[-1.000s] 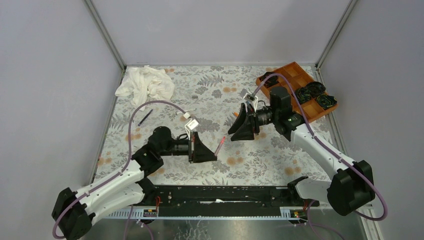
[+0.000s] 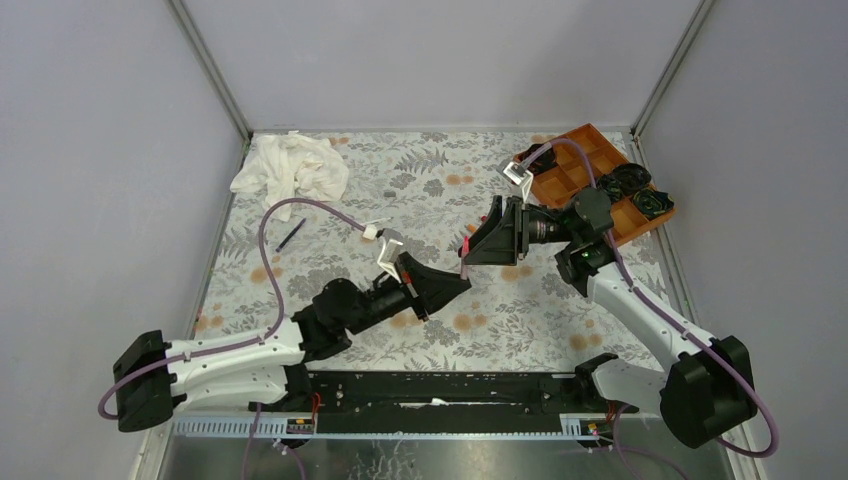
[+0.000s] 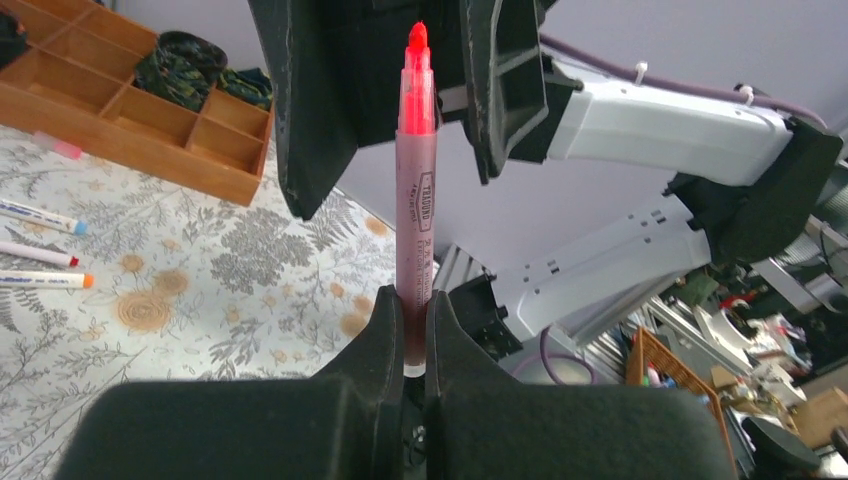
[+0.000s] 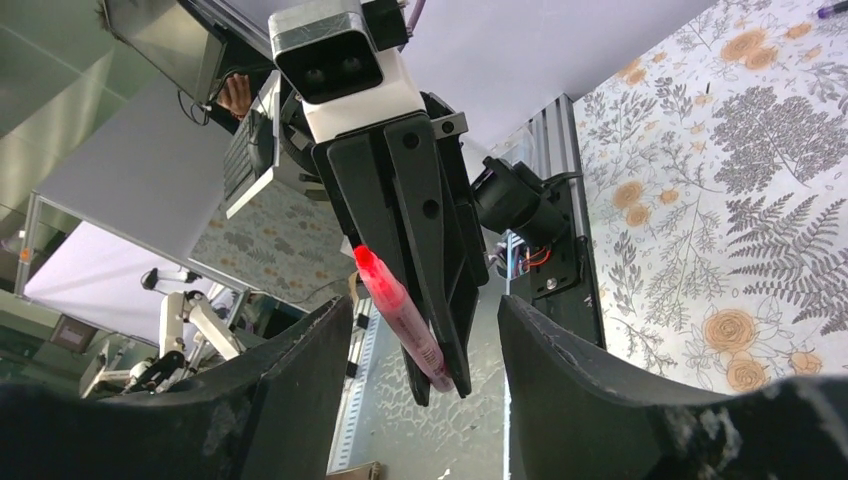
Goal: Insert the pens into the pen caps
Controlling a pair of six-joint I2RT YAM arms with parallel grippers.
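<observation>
My left gripper is shut on a pink pen [image 3: 415,200], held upright with its red tip up. My right gripper [image 2: 470,250] stands open just behind and above the pen; in the right wrist view the pen [image 4: 405,320] appears between and beyond its dark fingers. Loose pens lie on the patterned table, among them a blue-tipped pen [image 3: 40,217], an orange-tipped pen [image 3: 45,280] and a pink cap [image 3: 57,146]. A dark pen [image 2: 291,235] lies at the left.
A wooden compartment tray [image 2: 580,150] with dark bundles sits back right. A white cloth [image 2: 290,165] lies back left. The table's middle back is mostly clear.
My left gripper has moved right and up with the pink pen, close to the right gripper, which has shifted slightly and turned.
</observation>
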